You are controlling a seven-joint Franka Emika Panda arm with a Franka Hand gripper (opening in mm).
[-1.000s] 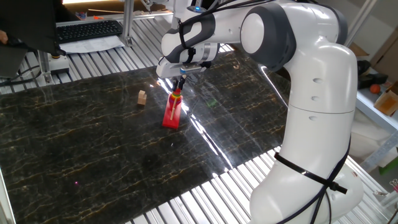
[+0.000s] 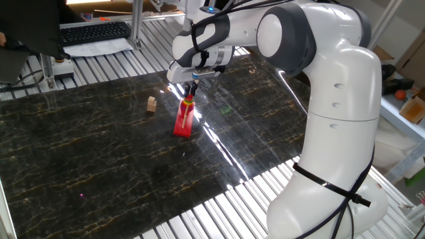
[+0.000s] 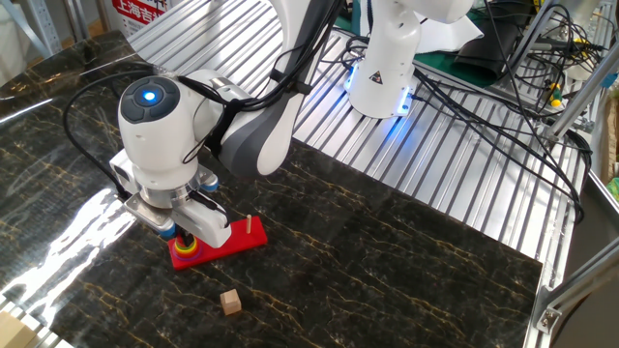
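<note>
A red board (image 2: 181,130) lies flat on the dark marbled tabletop. One bare wooden peg (image 3: 249,225) stands up from it, and coloured rings (image 3: 186,251), yellow and red among them, are at its other end. Directly over these rings is my gripper (image 2: 190,95), pointing down with its dark fingertips at or just above the top ring. Whether the fingers touch or grasp a ring is too small to tell, and the hand covers part of them in exterior view 2. Beside the board, clear of it, sits a small wooden block (image 3: 230,302).
Much of the marbled tabletop (image 2: 86,166) is bare. Slatted metal surfaces (image 3: 455,174) border it. A keyboard (image 2: 95,32) lies beyond the top edge in exterior view 1, and my own arm's white base (image 3: 380,92) stands behind in exterior view 2.
</note>
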